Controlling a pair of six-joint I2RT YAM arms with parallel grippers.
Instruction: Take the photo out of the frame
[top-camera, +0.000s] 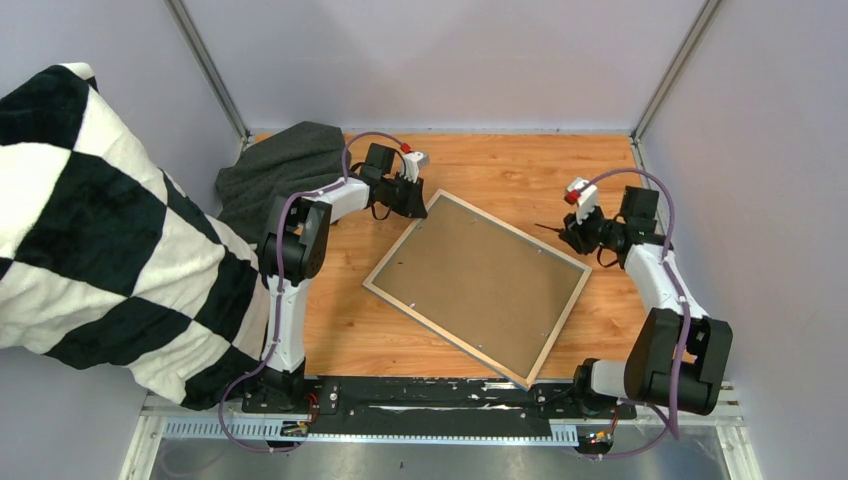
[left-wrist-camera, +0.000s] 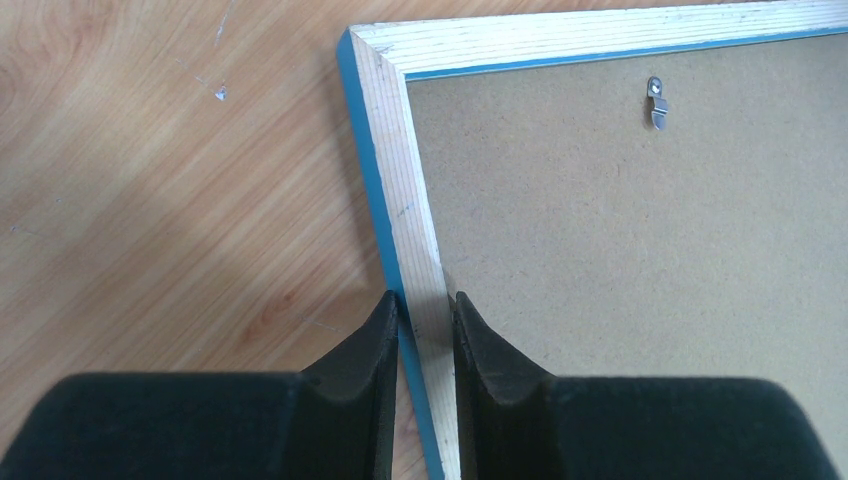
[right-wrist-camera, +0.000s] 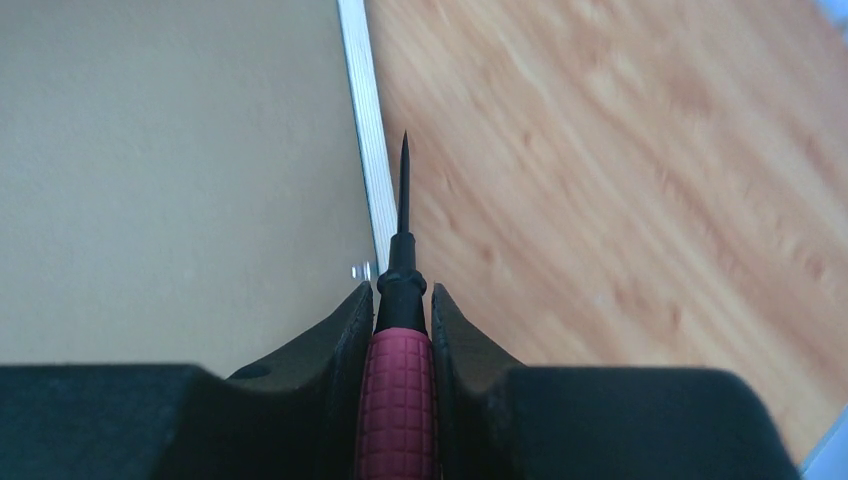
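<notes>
A picture frame (top-camera: 576, 290) lies back-up on the wooden table, its brown backing board (top-camera: 475, 290) held by small metal clips (left-wrist-camera: 656, 103). My left gripper is shut on the frame's pale wooden rail with blue outer side, near the top-left corner. My right gripper is shut on an awl-like tool with a maroon grip (right-wrist-camera: 395, 400) and thin dark tip, held above the frame's right-hand edge; a clip (right-wrist-camera: 361, 270) shows just left of the tool.
A dark grey cloth (top-camera: 270, 170) lies at the back left, beside a large checkered cloth (top-camera: 110, 230). Bare table (top-camera: 540, 160) is free behind the frame and to its right.
</notes>
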